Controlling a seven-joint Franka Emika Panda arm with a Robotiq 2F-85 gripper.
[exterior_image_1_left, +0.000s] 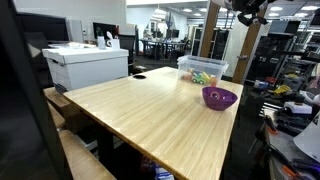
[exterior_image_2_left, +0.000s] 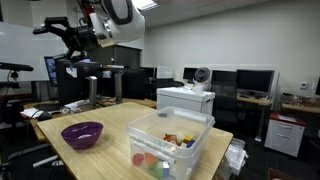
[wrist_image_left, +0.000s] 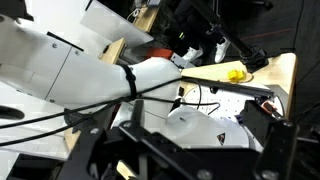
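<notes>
High over the table's right end, my gripper (exterior_image_1_left: 246, 16) hangs at the top of exterior view 1. Its fingers look spread in exterior view 2, with nothing seen between them. In the wrist view the dark fingers (wrist_image_left: 262, 140) stand apart at the bottom of the frame, and the white arm parts show beyond. A purple bowl (exterior_image_1_left: 219, 97) rests on the table well below the gripper; exterior view 2 also shows the bowl (exterior_image_2_left: 82, 134). A clear plastic bin (exterior_image_2_left: 172, 130) stands on the table with several colourful items (exterior_image_2_left: 182, 140) in it.
Much of the wooden table (exterior_image_1_left: 150, 105) is bare. A white cabinet (exterior_image_1_left: 90, 68) stands beyond its far side. A small yellow object (wrist_image_left: 236, 75) lies on a wooden surface in the wrist view; what it is cannot be made out.
</notes>
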